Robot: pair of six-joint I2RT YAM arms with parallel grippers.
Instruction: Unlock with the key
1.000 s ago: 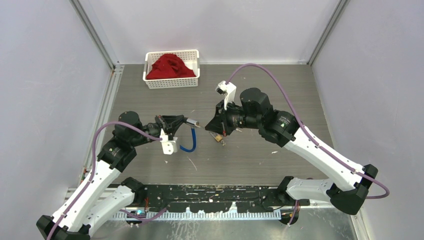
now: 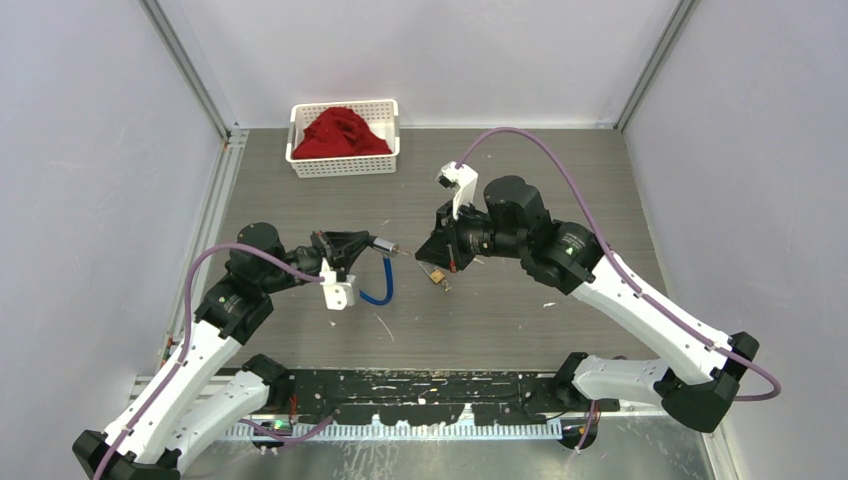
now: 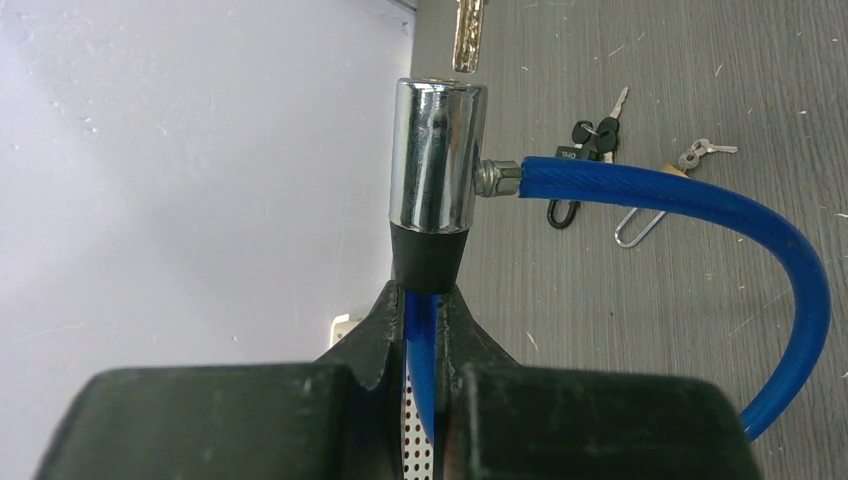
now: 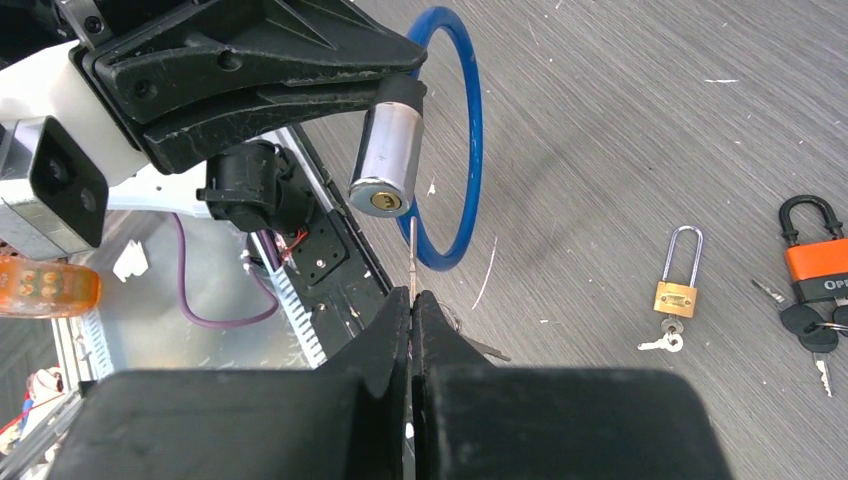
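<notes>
A chrome lock cylinder on a blue cable loop is held by my left gripper, shut on the cable at the black collar. Its keyhole face shows in the right wrist view, turned toward my right gripper. That gripper is shut on a thin key, its blade pointing at the lock. In the left wrist view the key's tip hangs just off the lock's end face, with a small gap between. A second key on a ring dangles below the right fingertips.
On the table lie a small brass padlock with keys and an orange-black padlock with keys. A white basket holding red cloth stands at the back left. The right half of the table is partly covered by my right arm.
My right gripper has shifted slightly right in the top view, away from the lock, so the key stands a little farther off. The left arm and the lock have stayed in place.
</notes>
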